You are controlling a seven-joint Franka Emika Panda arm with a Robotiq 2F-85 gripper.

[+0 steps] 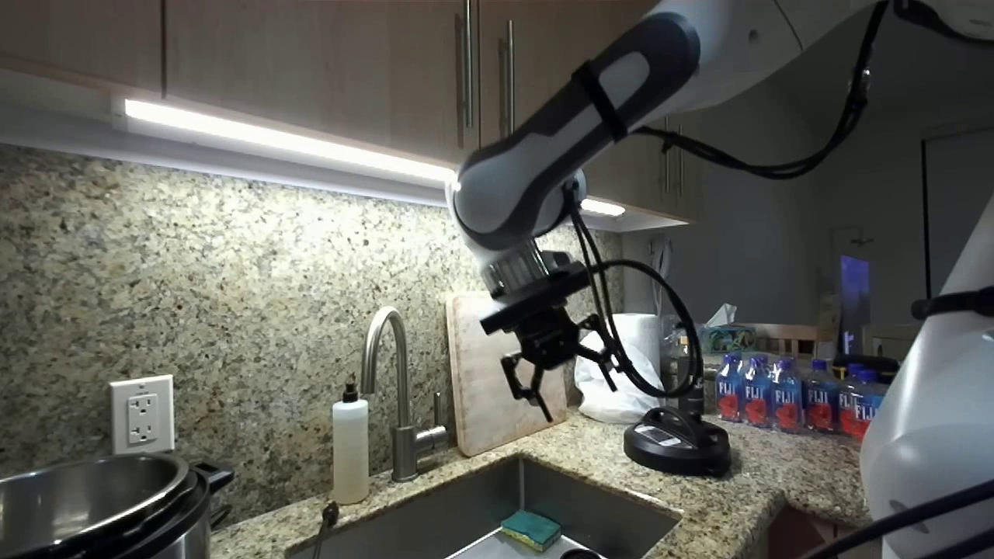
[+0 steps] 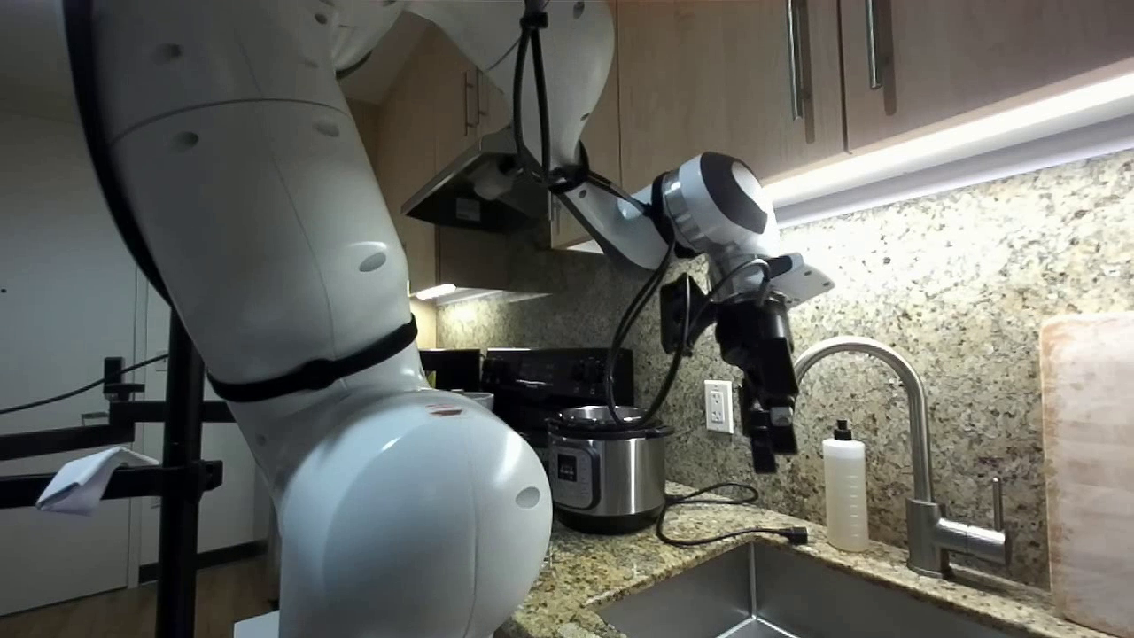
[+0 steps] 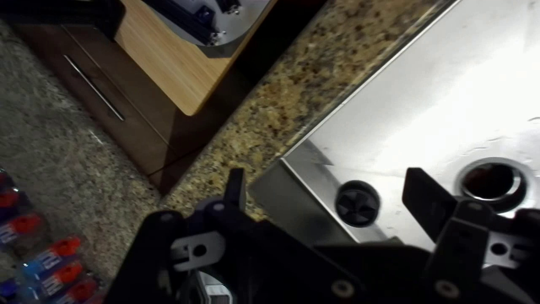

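My gripper (image 1: 579, 399) hangs in the air above the sink's back right corner, in front of the cutting board (image 1: 494, 391). Its fingers stand wide open, and nothing is between them. In the wrist view the two fingertips of the gripper are far apart, over the sink edge and a dark round drain piece (image 3: 357, 203). A green and yellow sponge (image 1: 531, 529) lies in the sink (image 1: 596, 494). The black pot lid (image 1: 677, 442) rests on the counter right of the sink, lower than the gripper.
A tall faucet (image 1: 401, 391) and a soap bottle (image 1: 351, 447) stand behind the sink. The steel cooker (image 2: 606, 468) is on the counter's other side. Several water bottles (image 1: 787, 396), a white bag (image 1: 615, 387) and a dark bottle (image 1: 691, 396) crowd the right. Cabinets (image 1: 317, 74) hang overhead.
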